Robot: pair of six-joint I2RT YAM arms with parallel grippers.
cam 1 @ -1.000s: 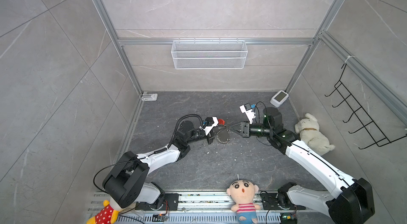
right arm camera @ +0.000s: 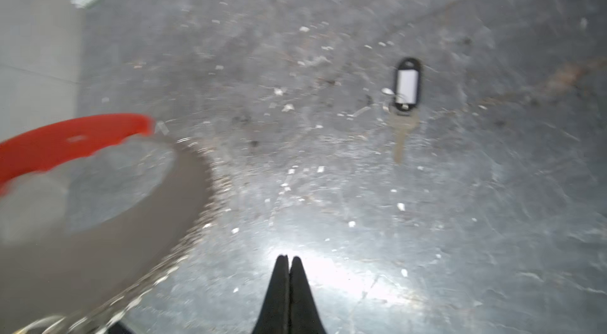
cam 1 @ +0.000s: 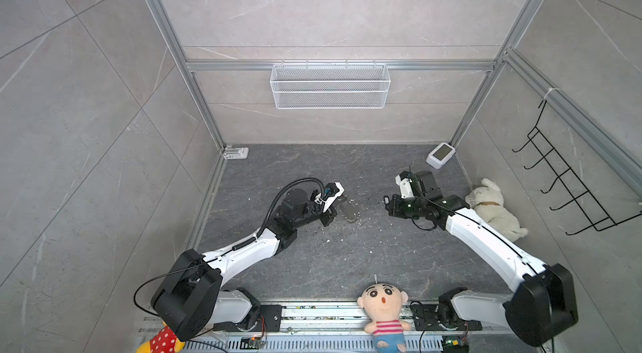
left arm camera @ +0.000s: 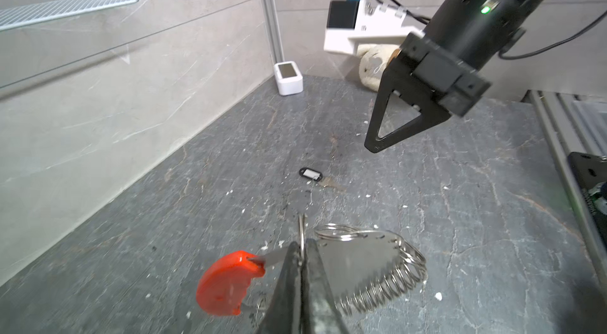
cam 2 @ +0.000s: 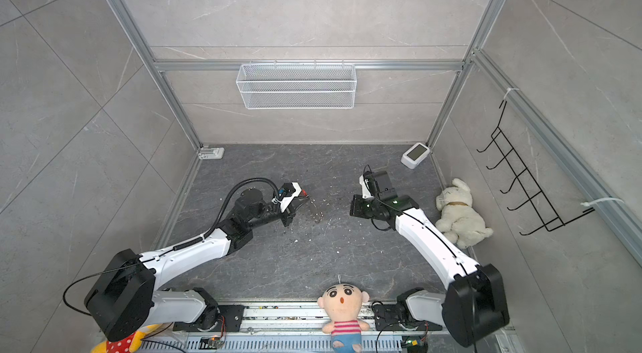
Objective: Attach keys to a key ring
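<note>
My left gripper is shut on a thin metal item with a flat grey plate (left arm camera: 366, 264), coiled wire along its edge and a red piece (left arm camera: 224, 283); its exact shape is hard to tell. In the right wrist view this hangs blurred at the left. A key with a black tag (right arm camera: 407, 84) lies on the floor, silvery blade pointing toward the bottom of that view. My right gripper is shut with nothing visible between its fingertips, above the floor at right of the left gripper.
A white device (cam 1: 441, 154) sits at the back right, a plush dog (cam 1: 498, 212) by the right wall. A wire basket (cam 1: 329, 85) and black hook rack (cam 1: 561, 172) hang on the walls. The floor around the key is mostly clear.
My right gripper has pulled away to the right from the item at the left gripper and turned. The left arm has shifted slightly to the left.
</note>
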